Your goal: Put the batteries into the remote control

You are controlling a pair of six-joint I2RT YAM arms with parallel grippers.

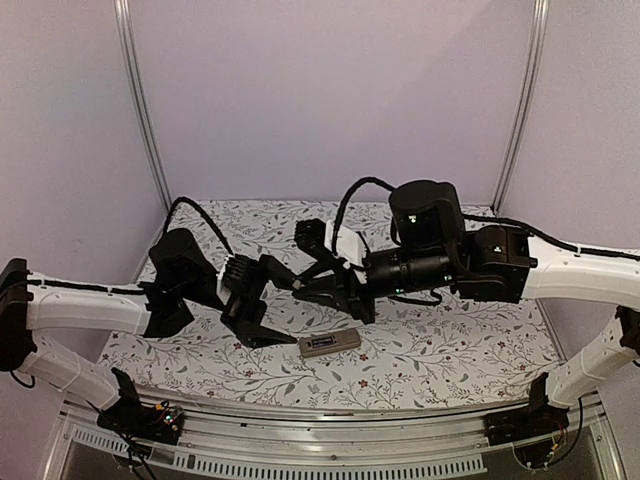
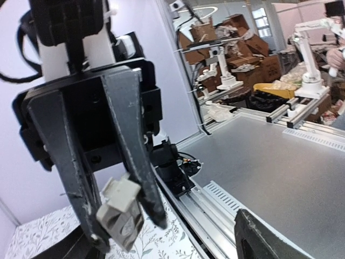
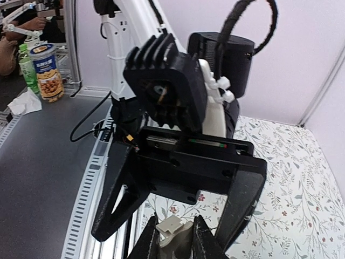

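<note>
The remote's small pale battery cover sits between the fingertips of my right gripper, which holds it; its end also shows in the right wrist view. My left gripper stands open just left of it, its fingers spread wide with nothing held. In the left wrist view its dark fingers are far apart at the bottom edge. The grey-brown remote control lies on the table below both grippers. A dark recess shows on its left half; its contents are too small to tell.
Floral paper covers the table, clear around the remote. A metal rail runs along the front edge. The two grippers are very close together above the table.
</note>
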